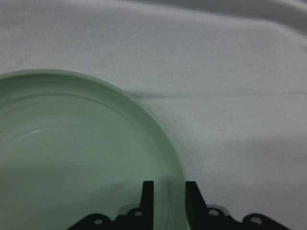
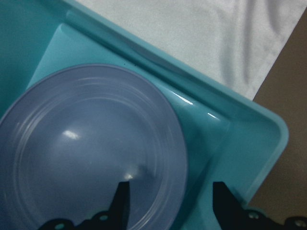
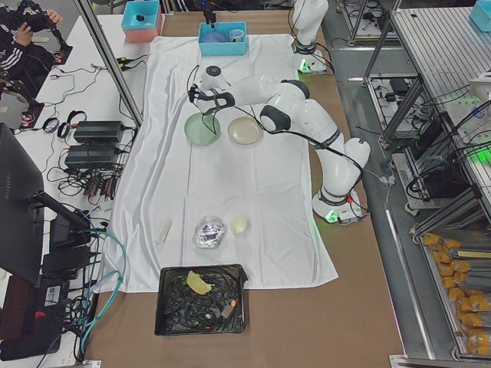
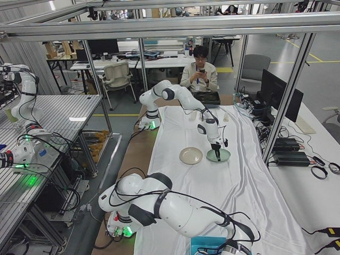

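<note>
A green plate (image 3: 199,132) lies on the white cloth, beside a beige plate (image 3: 245,132). My left gripper is open over the green plate's rim, one finger each side of it, seen close in the left wrist view. A blue tub (image 2: 249,129) holds a blue plate (image 2: 86,143), with a light blue cup (image 3: 236,37) beside it in the camera left view. My right gripper stands open above the blue plate's edge and the tub.
Nearer the front lie a foil bundle (image 3: 209,231), a pale oval item (image 3: 238,225) and a small white item (image 3: 163,230). A black tray (image 3: 175,307) with a yellow piece sits on the brown table. Cables and monitors line the left side.
</note>
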